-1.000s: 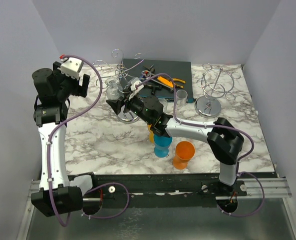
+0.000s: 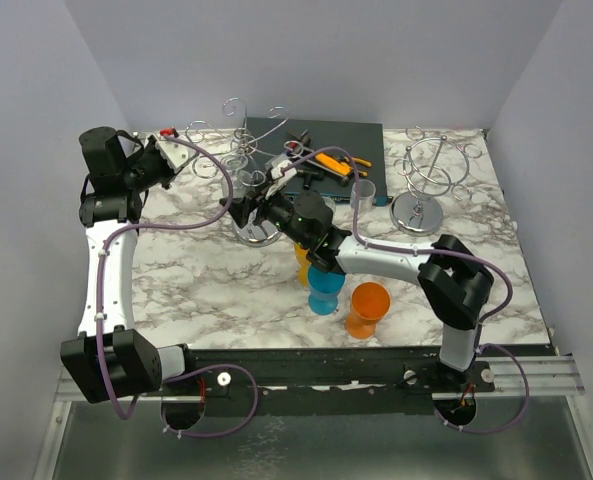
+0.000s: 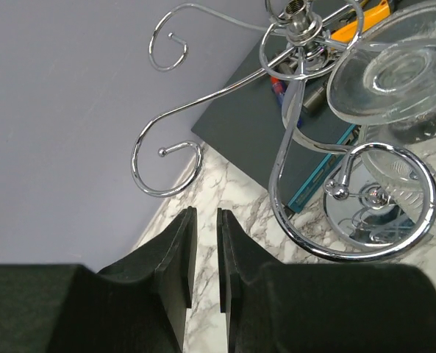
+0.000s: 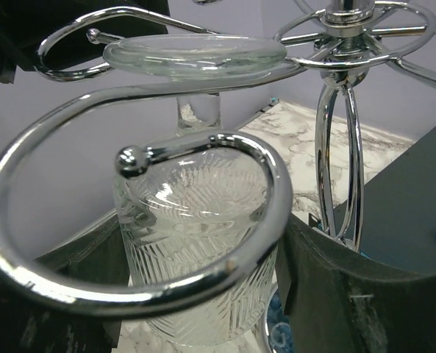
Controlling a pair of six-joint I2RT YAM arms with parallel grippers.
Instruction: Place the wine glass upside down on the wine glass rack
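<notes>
In the right wrist view my right gripper is shut on an upside-down wine glass (image 4: 188,198); its foot (image 4: 192,55) sits level with the upper arms of the chrome rack (image 4: 342,59), its bowl behind a front curl. Whether the rack bears it is unclear. The glass also shows at the right of the left wrist view (image 3: 401,66). My left gripper is shut, with nothing visible between its fingers, near a curl (image 3: 166,191) at the rack's left.
A second rack (image 2: 416,210) stands at the right. Orange (image 2: 366,310) and blue (image 2: 325,290) cups stand at the front middle. Tools lie on a dark mat (image 2: 366,140) at the back. The left front table is clear.
My left gripper has moved right and slightly up in the top view, toward the rack. My right gripper has stayed at the rack with the glass, shifting only slightly.
</notes>
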